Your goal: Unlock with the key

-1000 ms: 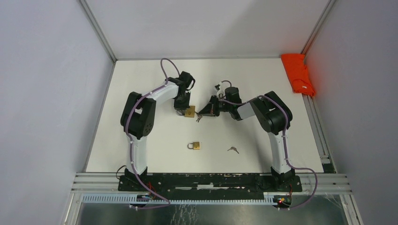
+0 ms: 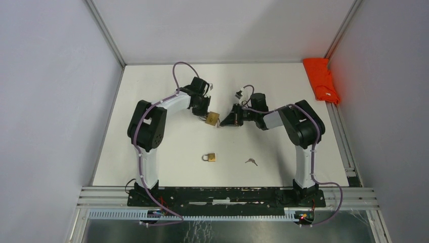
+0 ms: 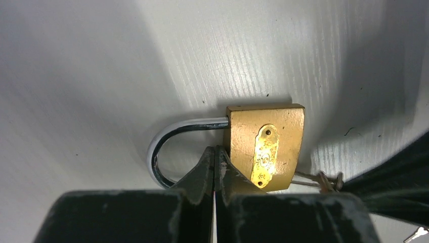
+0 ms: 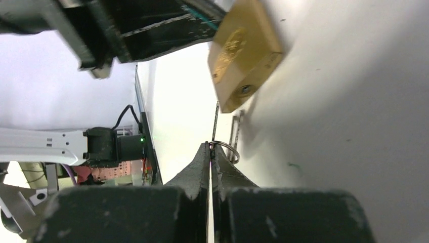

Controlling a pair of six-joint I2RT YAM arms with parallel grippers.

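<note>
A large brass padlock (image 3: 286,136) with its shackle (image 3: 192,124) at the left lies near the table's middle. My left gripper, its fingers pressed together, reaches into the shackle loop against the body; whether anything is pinched there is hidden. Facing it from the right, my right gripper is shut on a small key (image 4: 215,121), with a wire ring (image 4: 230,149) and another key (image 4: 234,132) hanging beside it. The keyhole (image 4: 245,89) shows empty. The held key's tip is by the padlock's lower corner; contact there is unclear.
A smaller padlock (image 2: 211,157) lies towards the front, and loose keys (image 2: 251,161) rest to its right. Orange cloth (image 2: 321,80) sits at the back right edge. White table around them is free.
Over the last second the large padlock has shifted right and turned slightly, together with my left gripper. My right gripper and the keys have also moved a little to the right.
</note>
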